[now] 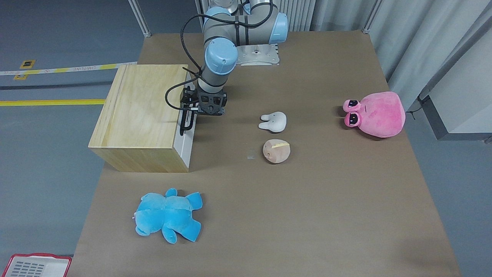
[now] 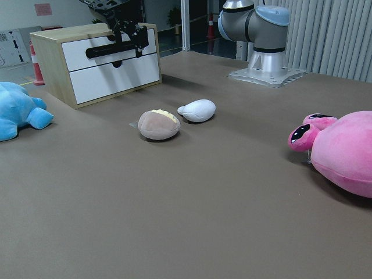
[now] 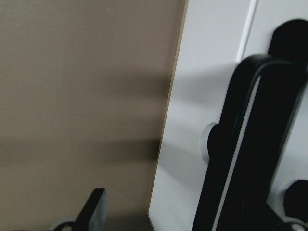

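My gripper (image 1: 193,110) is at the white front of the wooden drawer cabinet (image 1: 133,120), by the black handle (image 2: 102,51) of the upper drawer; both drawers look closed. In the wrist view the handle (image 3: 231,144) fills the right side, very near, with one dark finger (image 3: 94,211) at the lower left. Whether the fingers are open or shut on the handle I cannot tell.
A white plush (image 1: 273,122) and a beige plush (image 1: 276,151) lie right of the cabinet, a pink plush (image 1: 379,113) farther right, and a blue plush (image 1: 168,214) in front.
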